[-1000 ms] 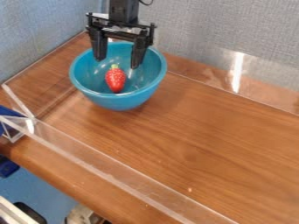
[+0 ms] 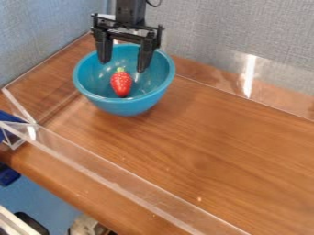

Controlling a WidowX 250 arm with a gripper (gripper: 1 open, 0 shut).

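A red strawberry (image 2: 121, 83) lies inside a teal bowl (image 2: 143, 98) near the back left of the wooden table. My black gripper (image 2: 124, 64) is open over the bowl, its two fingers pointing down at its rim and interior, above the strawberry, with nothing visible between them.
The wooden tabletop (image 2: 215, 161) is clear to the right and front of the bowl. Clear low walls edge the table, with a grey wall behind. At the left edge are a white frame and a blue object, partly out of view.
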